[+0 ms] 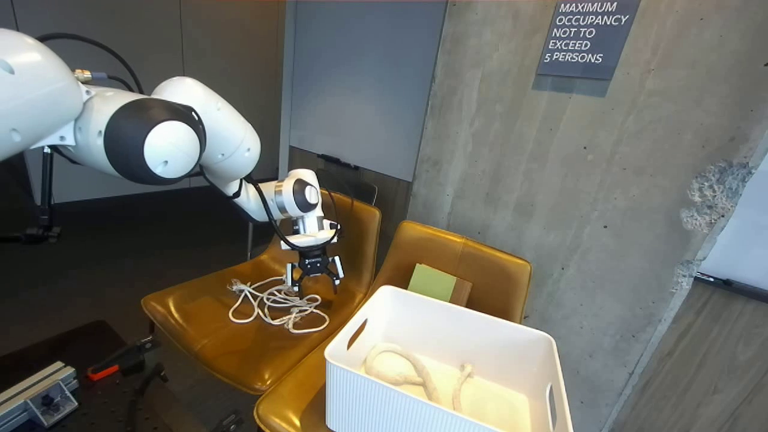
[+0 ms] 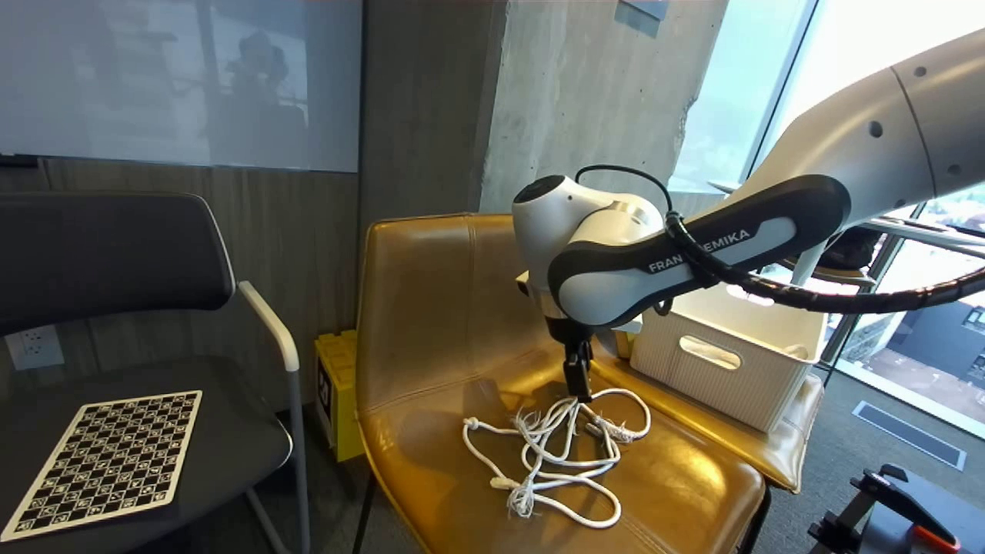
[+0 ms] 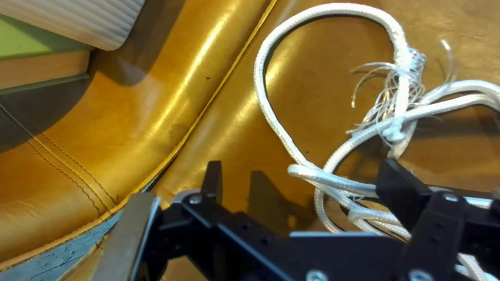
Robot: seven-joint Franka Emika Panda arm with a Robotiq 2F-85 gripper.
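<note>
A tangled white rope (image 1: 281,303) with frayed, knotted ends lies on the seat of a brown leather chair (image 2: 665,471). Just over the rope's back side hangs my gripper (image 1: 314,279), pointing down with its fingers wide apart. In the wrist view the gripper is open; the right finger (image 3: 398,187) overlaps strands of the rope (image 3: 328,178), while the left finger (image 3: 213,180) is over bare leather. Whether the right fingertip touches the rope cannot be told. In the second exterior view the gripper (image 2: 579,383) reaches down to the rope (image 2: 563,452) from behind.
A white bin (image 1: 446,324) stands on the adjoining brown chair, with beige rope-like pieces (image 1: 403,367) inside. A green book (image 1: 433,282) leans behind it. To the other side stands a dark chair with a checkered board (image 2: 111,462). Tools lie on a dark surface in front.
</note>
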